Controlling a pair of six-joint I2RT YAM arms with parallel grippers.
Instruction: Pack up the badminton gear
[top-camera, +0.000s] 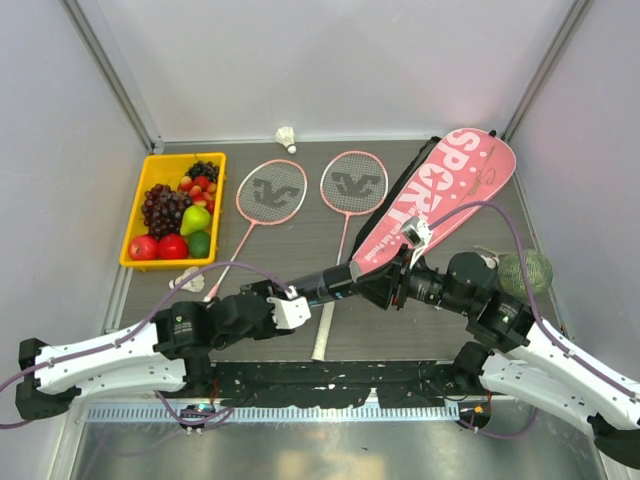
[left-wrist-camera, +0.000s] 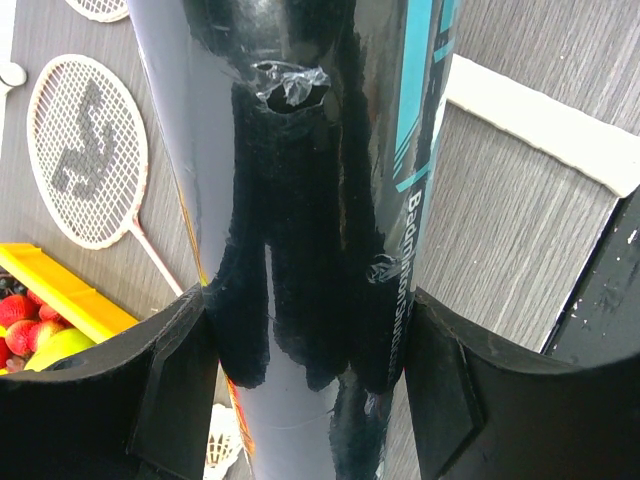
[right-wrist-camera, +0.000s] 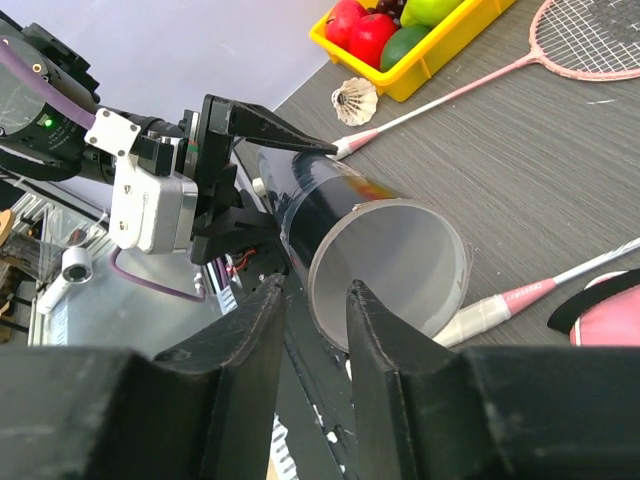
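Observation:
A dark shuttlecock tube (top-camera: 328, 283) lies held across the middle, with my left gripper closed round its body. Its round end (right-wrist-camera: 390, 262), pale inside, faces my right gripper, whose fingers are slightly apart just in front of the rim, nothing seen between them. Two pink rackets (top-camera: 270, 192) lie on the table, the right one (top-camera: 353, 182) beside the pink SPORT bag (top-camera: 440, 190). One shuttlecock (top-camera: 285, 138) sits at the back, another (right-wrist-camera: 355, 100) near the left racket's handle.
A yellow basket (top-camera: 140, 255) of fruit stands at the left. A green ball-like object (top-camera: 525, 272) lies at the right, partly behind the right arm. Grey walls edge the table at the back and sides. Some bare table shows between the basket and the rackets.

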